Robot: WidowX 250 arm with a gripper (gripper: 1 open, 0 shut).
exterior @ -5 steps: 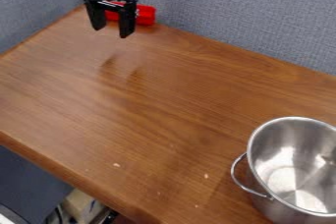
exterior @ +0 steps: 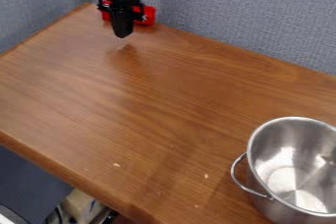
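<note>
My black gripper (exterior: 122,28) hangs over the back-left corner of the wooden table, in front of a red object (exterior: 147,16) that lies against the back wall and is partly hidden by it. The fingers are drawn together, with nothing visible between them. Whether they touch the red object I cannot tell.
A steel pot (exterior: 296,174) with a side handle stands at the front right. The wooden table (exterior: 144,110) is otherwise clear. Grey padded walls bound it at the back and left, and its front-left edge drops to a dark area with cables.
My gripper has moved a little to the right and its fingers have closed from an open spread. The pot has not moved.
</note>
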